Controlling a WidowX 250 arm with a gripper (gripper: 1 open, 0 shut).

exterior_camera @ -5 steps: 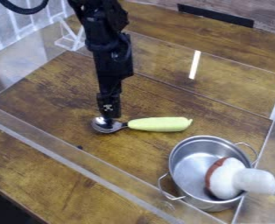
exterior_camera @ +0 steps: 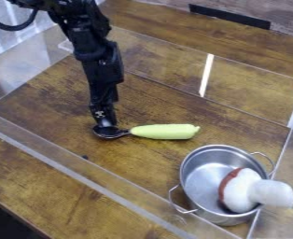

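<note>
My black gripper (exterior_camera: 105,122) reaches down from the top left to the head of a spoon (exterior_camera: 116,132) lying on the wooden table. Whether its fingers are open or shut on the spoon cannot be told. The spoon's thick, pale green, corn-like handle points right from its head. A steel pot (exterior_camera: 205,171) with two handles stands at the lower right, holding a white object with a reddish-brown part (exterior_camera: 254,190).
Clear panels edge the work area along the front and right. The table's middle and back (exterior_camera: 174,75) are largely clear.
My gripper has moved left, staying at the spoon's head. The pot looks unmoved, but the handle has shifted slightly left with the spoon.
</note>
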